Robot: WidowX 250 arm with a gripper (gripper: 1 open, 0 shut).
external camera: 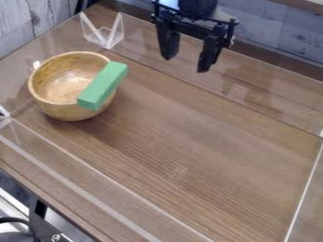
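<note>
The black gripper (191,54) hangs over the back middle of the wooden table, its fingers pointing down; whether it is open or shut is hard to tell, and I see no object held in it. To its front left a wooden bowl (57,87) holds a green block (102,84), which leans out over the bowl's right rim.
The table (202,161) is bare through the middle, front and right. A clear plastic object (101,33) stands at the back left. A panelled wall (284,33) runs behind the table, and dark cables lie off the table at the lower left.
</note>
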